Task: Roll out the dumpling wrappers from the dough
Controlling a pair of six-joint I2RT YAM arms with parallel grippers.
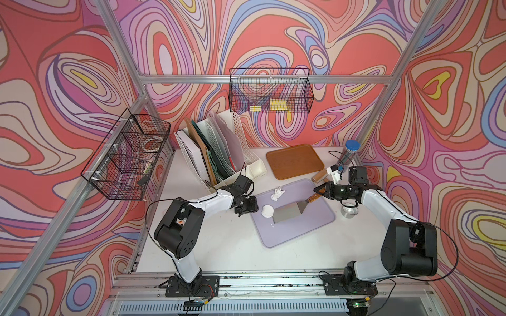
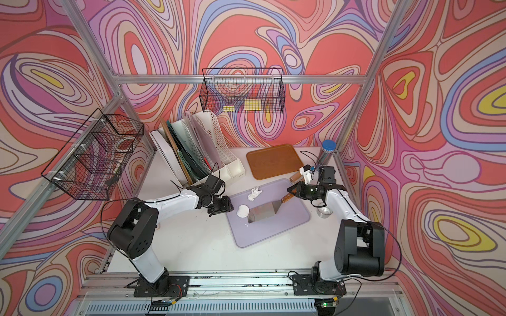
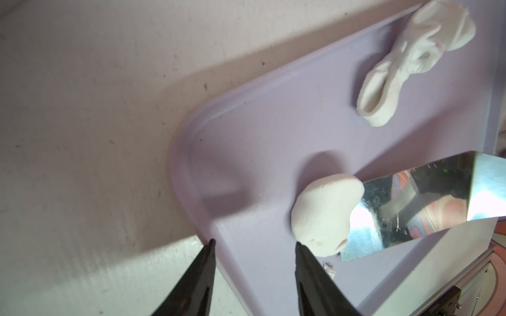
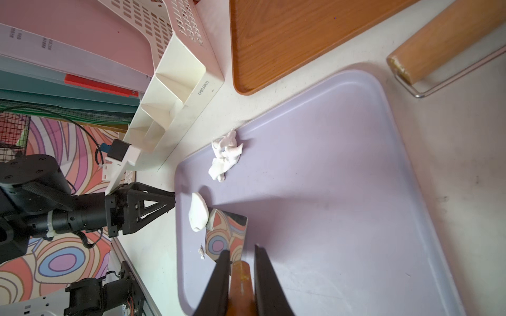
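Note:
On the lavender tray (image 1: pixel 311 226) a flattened white dough piece (image 3: pixel 321 216) lies near the left edge, its right side against the metal blade of a scraper (image 3: pixel 405 208). My right gripper is shut on the scraper's brown handle (image 4: pixel 241 289). A second, crumpled lump of dough (image 4: pixel 225 155) rests near the tray's back edge, and a tiny scrap (image 3: pixel 329 269) lies close to the blade. By the tray's left rim, my left gripper holds its fingers apart with nothing between them, a short way left of the flat dough.
Behind the tray are a brown tray (image 1: pixel 295 161) and a wooden roller (image 4: pixel 448 42). A blue-lidded jar (image 1: pixel 349 150) and a metal cup (image 1: pixel 349 211) stand at the right. File holders (image 1: pixel 216 152) fill the back left; the front table is clear.

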